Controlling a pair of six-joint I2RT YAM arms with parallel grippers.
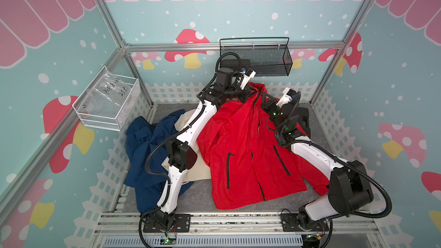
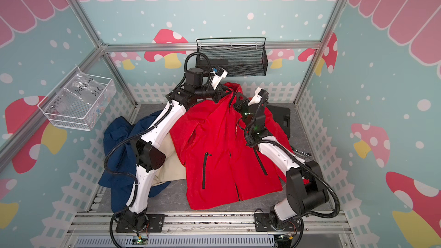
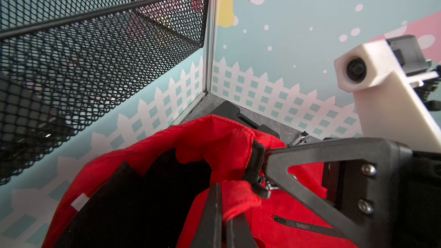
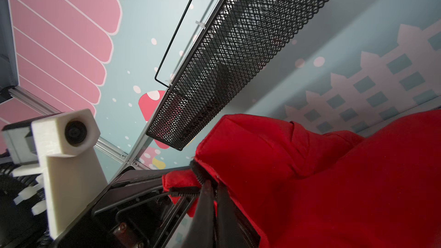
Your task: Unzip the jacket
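Note:
The red jacket [image 1: 238, 142] lies spread front up, its collar raised at the far end. In the left wrist view a fold of the red collar [image 3: 236, 197] runs between the fingertips of my left gripper, which is shut on it. My right gripper is shut at the black zipper edge [image 4: 200, 173] of the collar. From the left wrist view, its finger [image 3: 294, 156] touches that edge beside a small metal zipper part [image 3: 271, 185]. Whether the pull sits between its fingers is hidden.
A black mesh basket [image 2: 234, 62] hangs on the back wall just above the collar. Blue cloth [image 1: 147, 156] and cream cloth [image 2: 167, 167] lie to the left. A black case [image 2: 281, 118] lies behind on the right. Both arms stand close together.

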